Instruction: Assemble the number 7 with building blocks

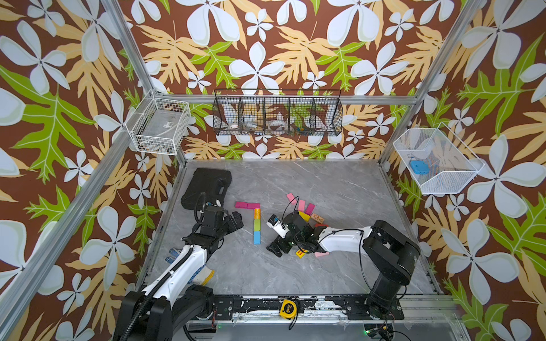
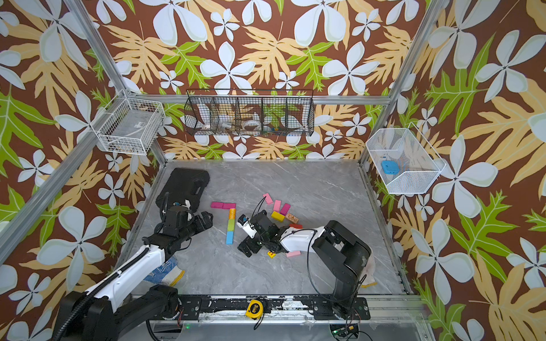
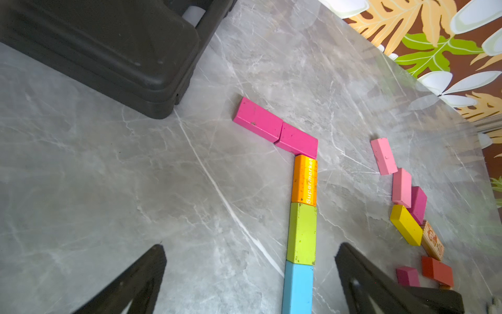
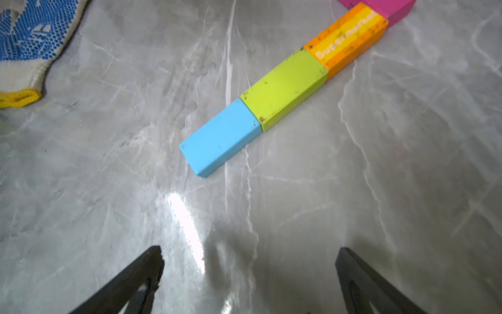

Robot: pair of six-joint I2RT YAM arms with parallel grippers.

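Note:
Two magenta blocks lie end to end as a bar. From the bar's right end a straight column runs toward the front: an orange "Supermarket" block, a lime green block and a light blue block. Together they form a 7. My left gripper stands open and empty, left of the column. To the column's right, my right gripper is also open, bare table between its fingers. Neither gripper touches the figure.
Loose blocks, among them a yellow block, a pink block and a red block, lie around the right arm, which hides some. A black case sits back left. A blue-white glove lies front left. The table's back middle is clear.

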